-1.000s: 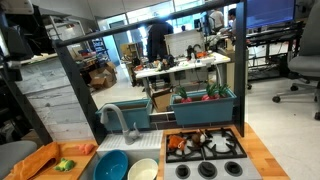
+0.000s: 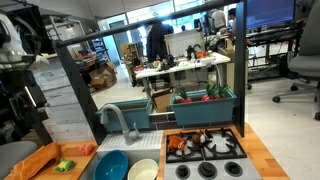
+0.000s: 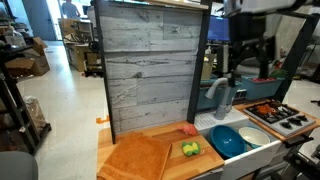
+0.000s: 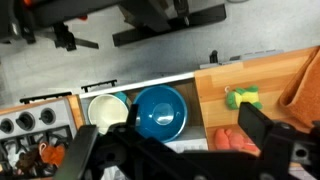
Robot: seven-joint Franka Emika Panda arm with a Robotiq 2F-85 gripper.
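Observation:
Above the counter, my gripper hangs with its fingers open and nothing between them. From the wrist camera the dark fingers stand wide apart, with the blue bowl between and beyond them. A white bowl sits beside the blue one in the sink area. On the wooden board lie a green item and a pinkish-red item, close to each other. An orange cloth is spread at the board's other end. No object is near enough to touch the fingers.
A stove with red-orange items on one burner stands past the bowls. The faucet rises behind the sink. A grey plank wall backs the wooden board, and a teal planter stands behind the stove.
In exterior view 1 the arm at the left edge has shifted right, further into view. Cloth, bowls and board items look unmoved.

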